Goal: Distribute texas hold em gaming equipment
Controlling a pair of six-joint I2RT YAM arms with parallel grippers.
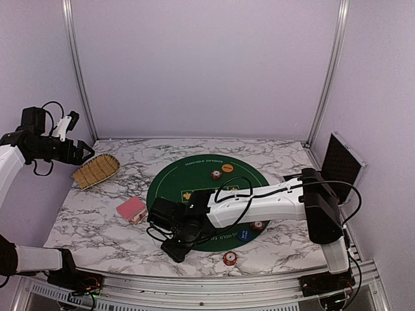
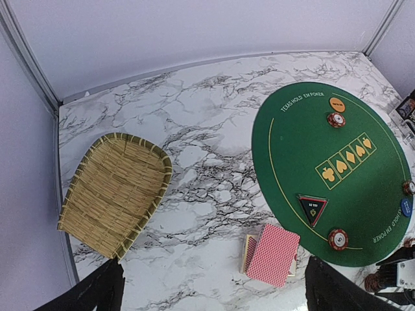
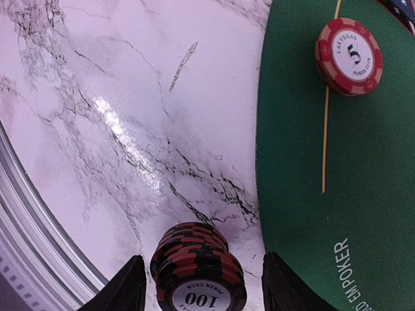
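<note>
In the right wrist view, a stack of dark red and black chips [image 3: 198, 269] with a 100 on its top stands on the marble between the fingers of my right gripper. That gripper is open, with a gap showing on the stack's right. A green poker mat [image 1: 172, 175] lies mid-table, partly covered by the right arm. On it are a red 5 chip [image 3: 349, 57], an ALL IN triangle [image 2: 312, 208], a red chip [image 2: 336, 120], an orange disc [image 2: 337, 104] and a blue disc [image 1: 244, 235]. My left gripper [image 1: 84, 152] hangs open and empty at the far left.
Red-backed cards [image 2: 273, 256] lie left of the mat, and a woven basket [image 2: 117, 188] is farther left. Another red chip stack [image 1: 229, 258] sits near the front edge. A dark case [image 1: 342, 162] stands at the right. Marble behind the mat is clear.
</note>
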